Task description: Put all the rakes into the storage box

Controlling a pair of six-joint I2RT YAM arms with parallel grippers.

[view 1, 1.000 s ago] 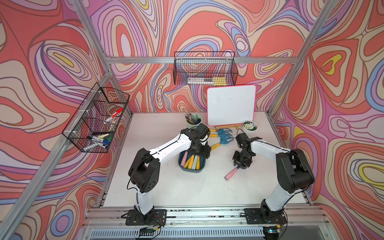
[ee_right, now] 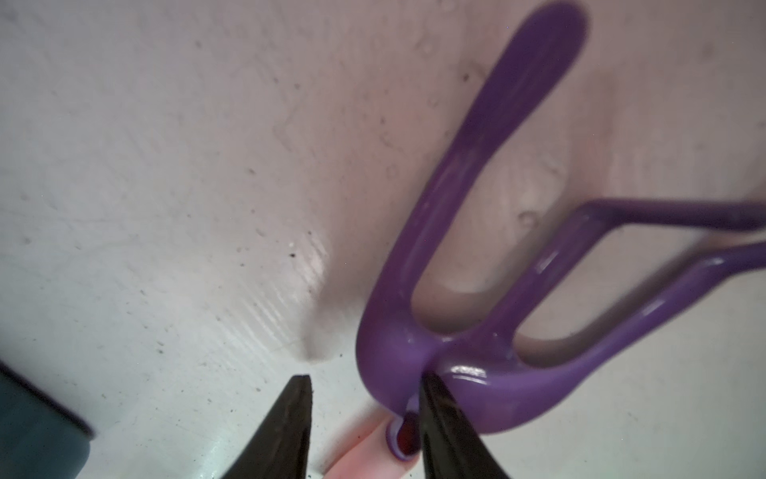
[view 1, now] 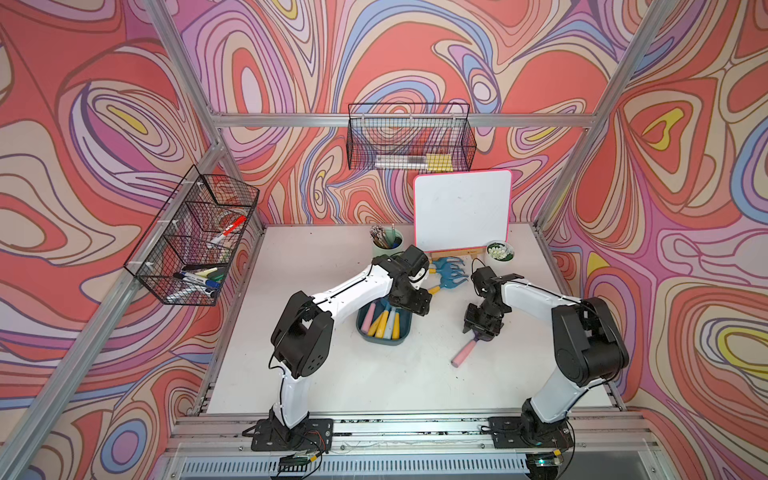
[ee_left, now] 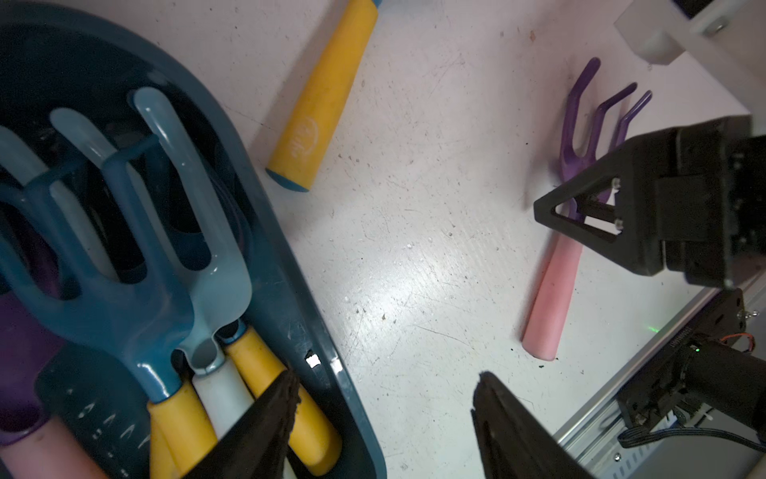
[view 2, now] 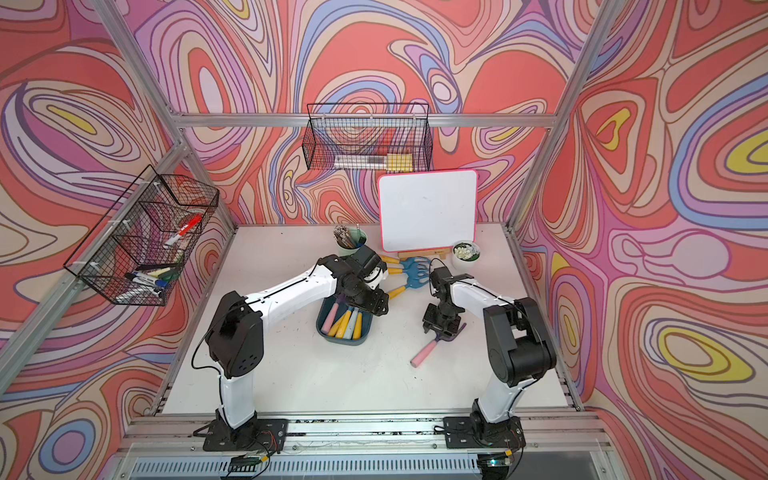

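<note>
A purple three-pronged rake [ee_right: 494, 391] with a pink handle [view 1: 463, 353] lies on the table, handle towards the front. My right gripper stands open at the rake's neck; one finger overlaps the neck in the right wrist view, and contact cannot be judged. The dark blue storage box [view 1: 385, 341] sits to the left, holding blue, grey and purple rakes with yellow, white and pink handles. Over the box's right edge, my left gripper is open, with nothing between its fingers.
Several blue rakes with yellow handles [view 1: 448, 276] lie behind, near the whiteboard [view 1: 462, 209]. A green cup of utensils [view 1: 387, 238] and a small bowl [view 1: 500, 251] stand at the back. The front of the table is clear.
The pink handle's end has shifted slightly right and towards the front. My left gripper has moved a little to the right and back, while the right arm is nearly still.
</note>
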